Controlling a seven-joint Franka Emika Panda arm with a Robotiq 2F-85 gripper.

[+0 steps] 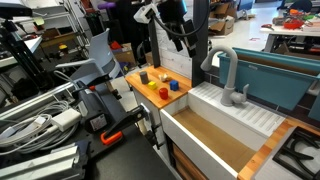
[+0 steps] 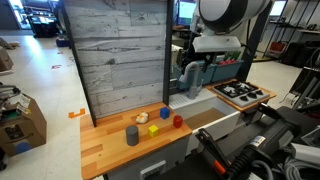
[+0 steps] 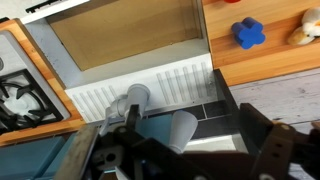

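Observation:
My gripper is open, its dark fingers wide apart in the wrist view with nothing held between them. In the first exterior view the arm hangs high above the counter near the faucet. On the wooden counter stand a blue block [image 1: 174, 85], a red cylinder [image 1: 164, 93], a yellow block [image 2: 153, 130] and a grey cylinder [image 2: 132, 135]. A small white and orange toy [image 2: 143, 117] lies behind them. The wrist view shows the blue cross-shaped block [image 3: 248, 33] and part of the toy [image 3: 305, 30] towards the upper right, well away from the fingers.
A grey faucet [image 1: 230, 75] rises behind the open, empty sink basin [image 1: 207, 130]. The stove [image 1: 298, 150] is on the right. A dark post [image 2: 80, 55] and a whitewashed plank wall [image 2: 125, 60] border the counter. Bare wood surrounds the cylinders.

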